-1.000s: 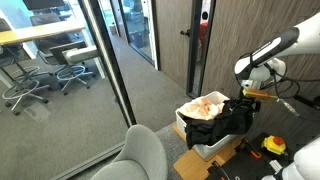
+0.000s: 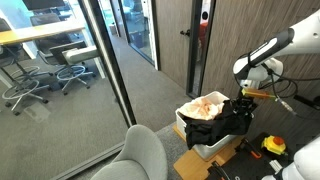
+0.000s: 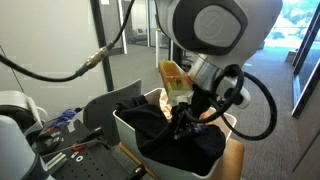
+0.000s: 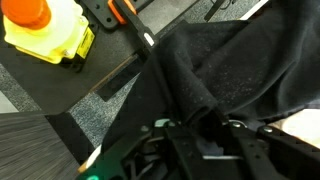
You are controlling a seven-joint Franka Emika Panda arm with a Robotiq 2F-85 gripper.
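Observation:
A black cloth (image 2: 205, 131) lies bunched over the near side of a white bin (image 3: 122, 132) and hangs over its rim. My gripper (image 3: 193, 120) points down into the cloth at the bin's edge. In the wrist view a raised fold of the black cloth (image 4: 190, 75) comes up to the dark gripper. Black on black hides its fingertips, so how far apart they stand does not show. Pale pinkish cloth (image 2: 203, 106) fills the bin's far part.
A yellow and red device (image 4: 45, 32) sits on the dark surface beside the bin. Tools (image 3: 65, 150) and cables lie nearby. A grey chair (image 2: 142, 158) stands in front of the wooden table (image 2: 188, 166). Open floor lies beyond the bin.

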